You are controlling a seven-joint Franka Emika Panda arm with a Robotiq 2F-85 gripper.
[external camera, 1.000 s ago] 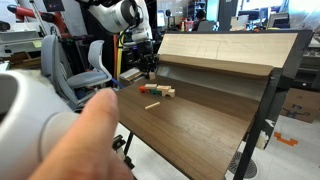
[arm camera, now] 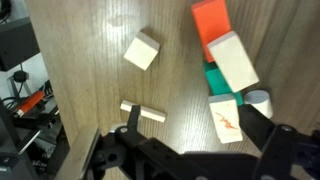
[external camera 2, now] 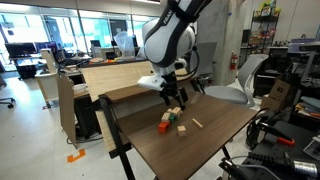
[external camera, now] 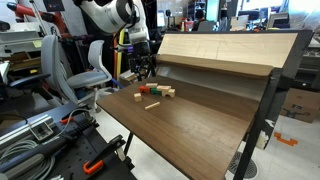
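Observation:
In the wrist view my gripper stands open above the table, with nothing between its fingers. A pale cube [arm camera: 142, 50] lies apart at the upper left, and a thin pale stick [arm camera: 143, 111] is near the left finger. Clustered on the right are a red block [arm camera: 211, 20], a white block [arm camera: 233, 61], a green block [arm camera: 217, 80], a white block with an orange mark [arm camera: 226, 118] and a white round piece [arm camera: 259, 102]. The right finger partly covers this cluster's lower edge. Exterior view 1 has the gripper [external camera: 143, 72] over the table's far end.
The brown table [external camera: 190, 125] is bare across its near half. A raised pale panel [external camera: 225, 48] runs along one side on a dark frame. Cables and a dark rail [external camera: 50, 150] lie beside the table, and a grey chair [external camera: 80, 70] stands behind.
A blurred hand that filled the lower left of exterior view 1 has withdrawn out of view. The arm has moved a little.

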